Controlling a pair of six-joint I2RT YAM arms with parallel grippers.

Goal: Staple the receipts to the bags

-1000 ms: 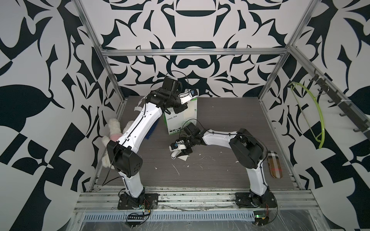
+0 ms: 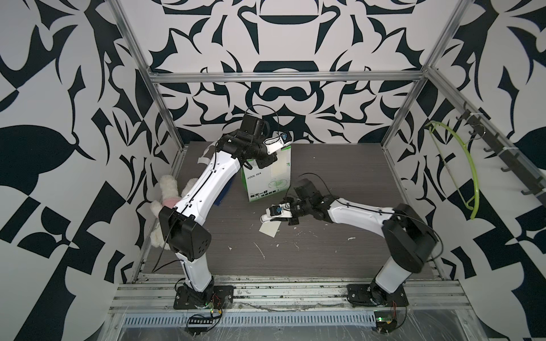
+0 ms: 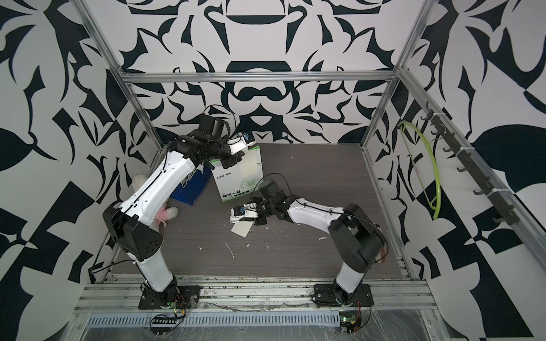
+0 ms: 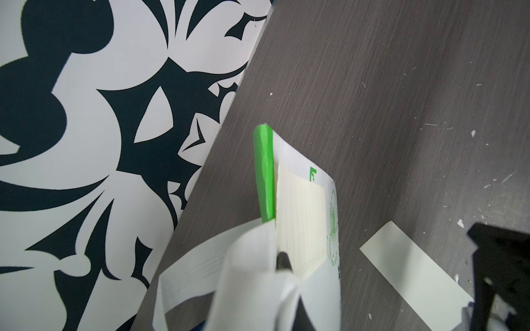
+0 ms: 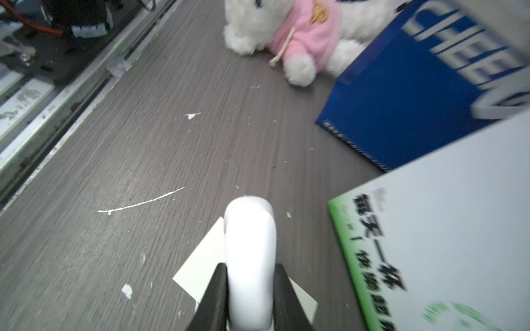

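The white and green COOL TEA bag (image 2: 264, 184) stands on the table. A pale receipt (image 4: 301, 215) lies against its front near the top edge. My left gripper is shut at that edge, on the receipt and the bag's top as far as shows; white paper or a handle strip covers part of the fingers. My right gripper is shut on a white, rounded stapler (image 5: 251, 231), held in front of the bag and apart from it. Beneath the stapler another pale receipt (image 3: 242, 229) lies flat on the table.
A blue bag (image 5: 408, 93) with white handles stands left of the tea bag, beside a plush toy (image 5: 309, 33) in pink. Paper scraps (image 4: 461, 223) dot the table. The right rear of the table is clear.
My right arm has swung right and lifted slightly with the stapler, uncovering more of the receipt on the table. Its elbow now hides the plaid case. The left arm has stayed put.
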